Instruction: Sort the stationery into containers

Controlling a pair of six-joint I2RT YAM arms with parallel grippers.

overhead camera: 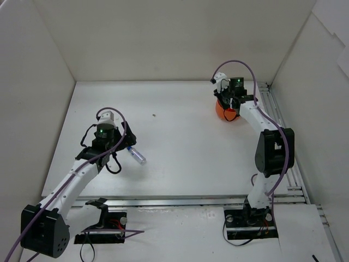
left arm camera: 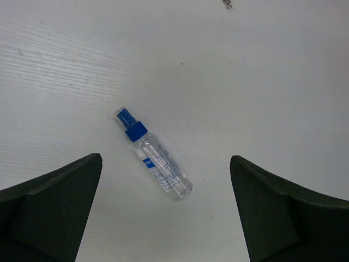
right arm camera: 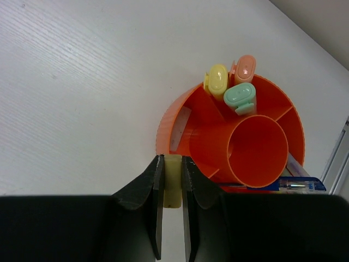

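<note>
An orange round organizer (overhead camera: 226,113) sits at the back right; in the right wrist view its compartments (right arm camera: 256,147) hold yellow (right arm camera: 217,82), pink (right arm camera: 245,69) and mint (right arm camera: 240,97) items, plus a blue pen (right arm camera: 299,184). My right gripper is shut on a pale yellow item, over the organizer's near rim. My left gripper is open above a clear spray bottle (left arm camera: 163,166) with a blue top, lying on the white table at the left (overhead camera: 136,155), nothing between its fingers.
The table's middle (overhead camera: 174,142) is clear apart from a small speck. Walls bound the back and sides, and a metal rail runs along the right edge, close to the organizer.
</note>
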